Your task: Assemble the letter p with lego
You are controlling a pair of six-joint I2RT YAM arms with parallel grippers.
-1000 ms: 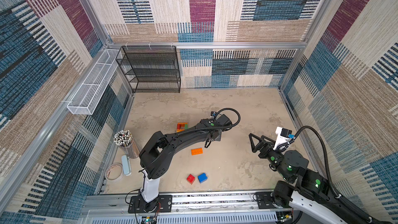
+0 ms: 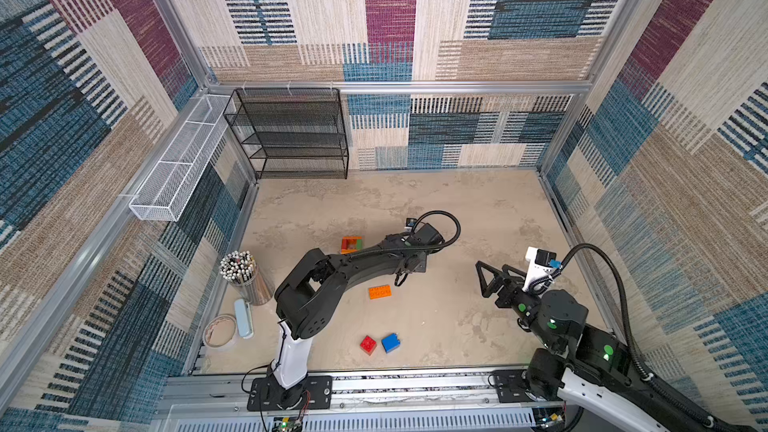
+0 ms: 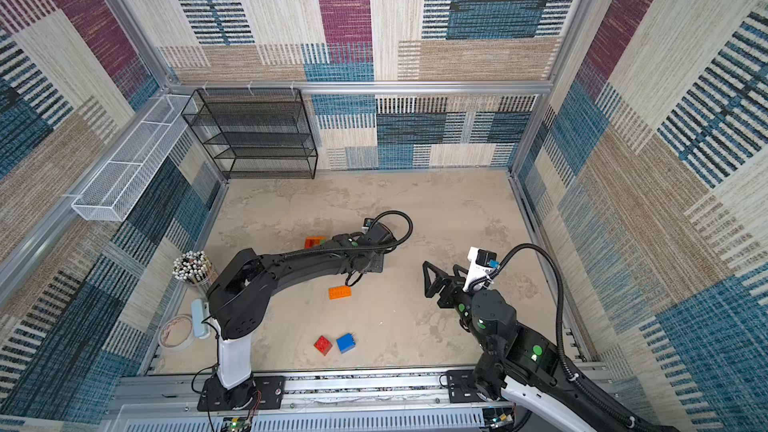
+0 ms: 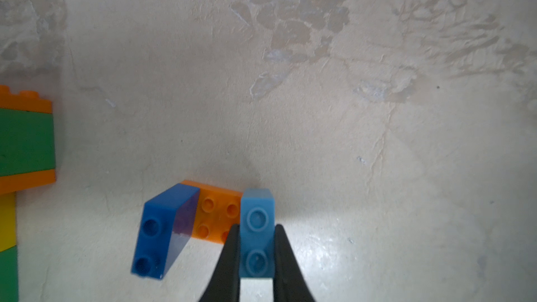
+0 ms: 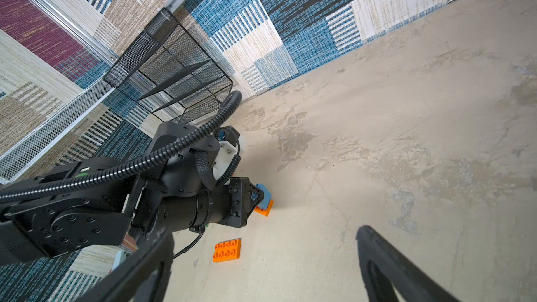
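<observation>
In the left wrist view, my left gripper has a finger against each side of a light blue brick [image 4: 257, 246]. That brick covers the right end of an orange brick [image 4: 208, 212]; whether it is seated on the studs cannot be told. A dark blue brick [image 4: 162, 229] stands at the orange brick's other end, leaning outward in view. From above, the left arm hides this group. The right gripper [image 2: 482, 280] is open and empty, off to the right above the table.
An orange, green and yellow brick structure [image 4: 25, 139] lies to the left. Another orange brick [image 2: 379, 292], a red brick [image 2: 368, 345] and a blue brick [image 2: 390, 342] are loose nearer the front. The right half of the table [image 2: 456, 328] is clear.
The left arm has shifted only slightly, its elbow a little to the right compared with a second ago. The right gripper has drifted slightly left. The loose bricks have not moved.
</observation>
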